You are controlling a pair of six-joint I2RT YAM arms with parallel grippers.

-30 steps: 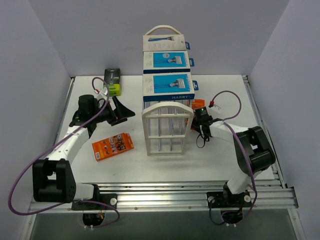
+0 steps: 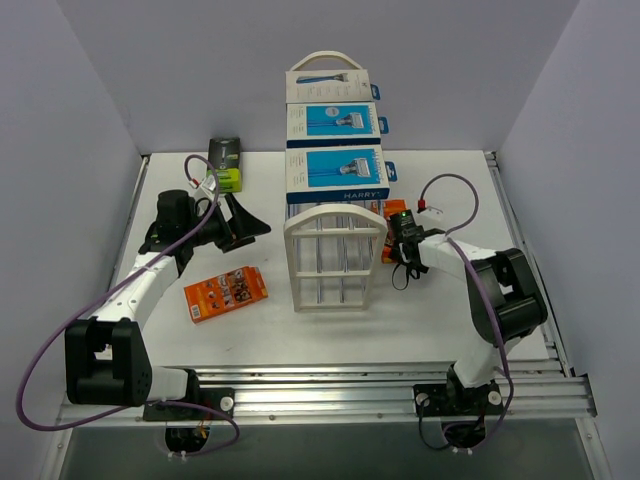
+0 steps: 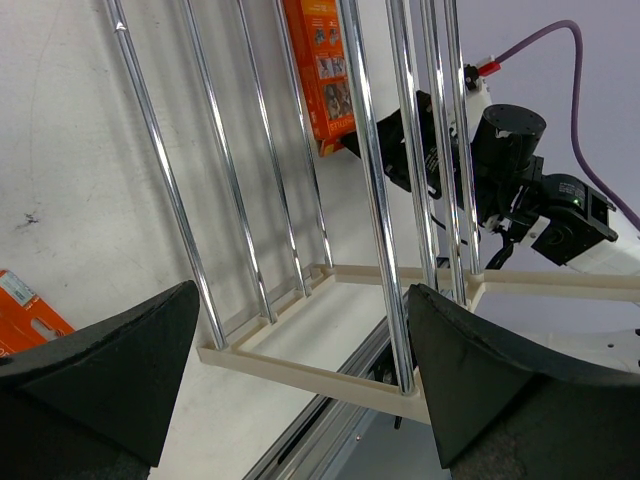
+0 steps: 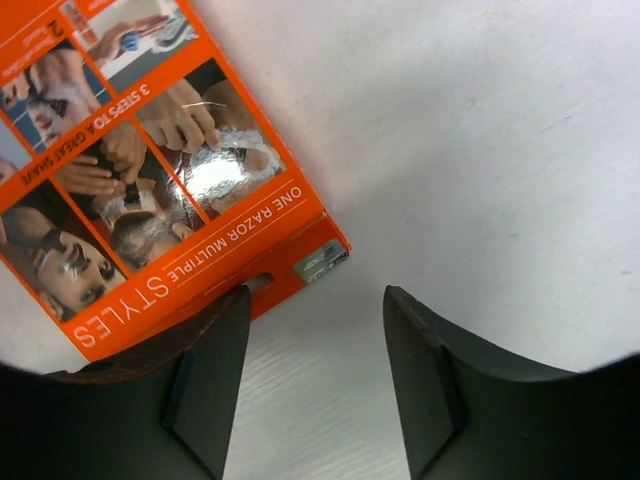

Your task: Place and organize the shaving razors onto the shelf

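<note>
The white wire shelf (image 2: 335, 215) stands mid-table, carrying blue-and-white razor boxes (image 2: 337, 172) on top. An orange razor box (image 2: 225, 292) lies flat left of it; another (image 4: 140, 170) lies at its right side. My left gripper (image 2: 244, 228) hangs open left of the shelf, facing its metal bars in the left wrist view. My right gripper is open low over the table, its left finger at the orange box's edge. In the top view that gripper is partly hidden by its own arm.
A black-and-green box (image 2: 225, 165) lies at the back left. The white table (image 2: 220, 345) is bare at the front left and to the right of the right arm. Walls bound the sides and back.
The right arm has shifted slightly, and more of the orange box beside it shows in the top view. The left arm and shelf are unchanged.
</note>
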